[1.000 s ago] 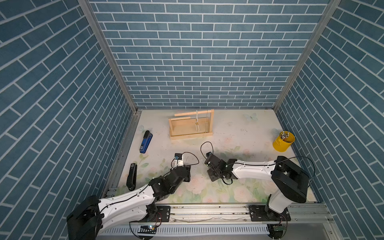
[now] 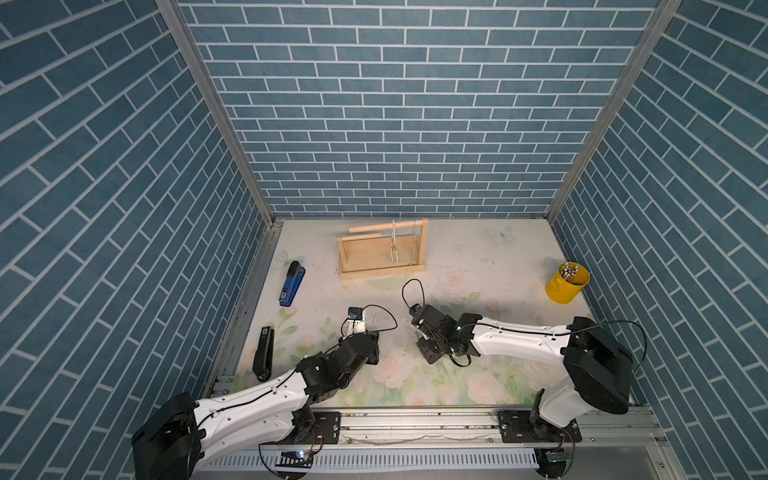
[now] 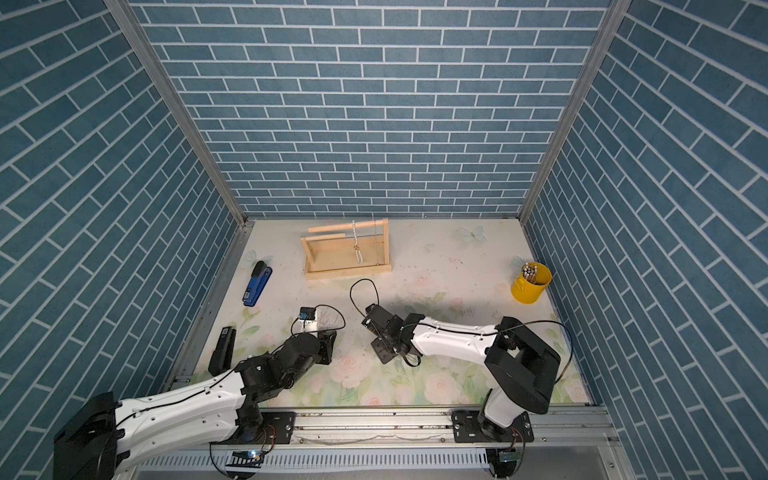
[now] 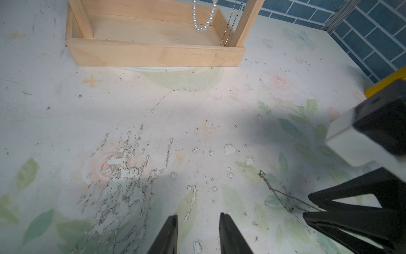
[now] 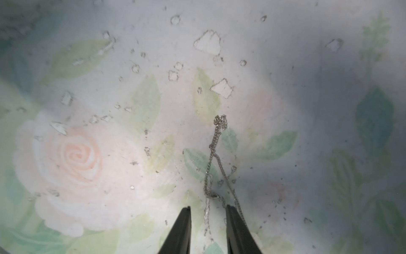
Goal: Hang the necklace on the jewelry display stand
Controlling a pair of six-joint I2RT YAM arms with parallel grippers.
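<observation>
A thin silver chain necklace [image 5: 212,154] lies loosely crossed on the table, its bunched end pointing away from my right gripper. That gripper is open, its fingers apart over the near part of the chain; contact cannot be made out. In the left wrist view the necklace [image 4: 275,192] runs in under the right fingers [image 4: 342,216]. My left gripper is open over bare table with nothing between its fingers. The wooden display stand [image 2: 384,273] is at the back, with a pearl strand [image 2: 393,240] and a fine chain [image 4: 230,23] hanging there.
Along the left side lie a blue stapler [image 2: 293,284] and a black object [image 2: 263,353]. A yellow cup [image 2: 566,285] with sticks stands at the right. Clear table separates the arms from the stand.
The right arm's elbow has swung outward to the right, and its gripper has shifted slightly right. The left arm has moved only slightly. The stand is unchanged.
</observation>
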